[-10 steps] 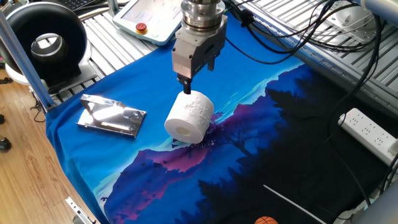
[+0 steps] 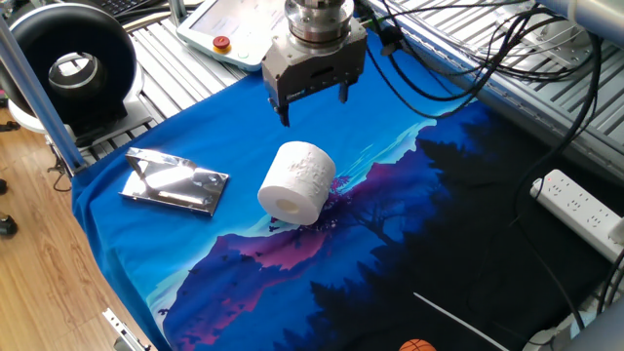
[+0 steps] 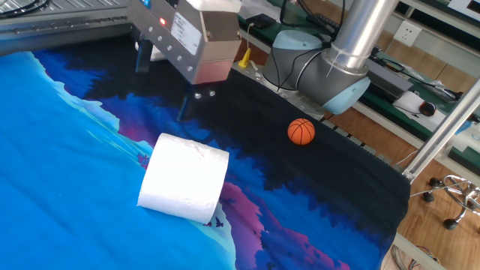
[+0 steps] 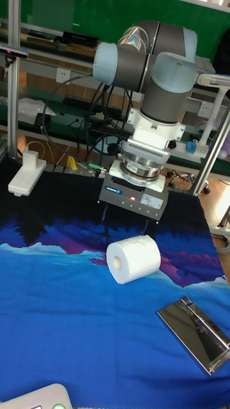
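Note:
A white toilet paper roll (image 2: 297, 182) lies on its side on the printed cloth, its core hole facing the front in the first exterior view. My gripper (image 2: 314, 107) hangs above and behind the roll there, its two fingers well apart and nothing between them. In the second view the same roll (image 3: 184, 178) is clear of the gripper (image 3: 163, 84). The third view also has the gripper (image 4: 124, 221) over the cloth on the arm's side of the roll (image 4: 134, 259). To one side rests a shiny metal holder (image 2: 175, 182) with a raised back plate.
A small orange basketball (image 3: 301, 132) sits on the dark part of the cloth. A white power strip (image 2: 582, 207) and loose black cables (image 2: 546, 146) border one side. A tablet-like controller with a red button (image 2: 221, 44) stands at the back. Bare cloth surrounds the roll.
My gripper has turned so that its broad side shows more, and it has shifted slightly away from the roll. Roll and metal holder have stayed in place.

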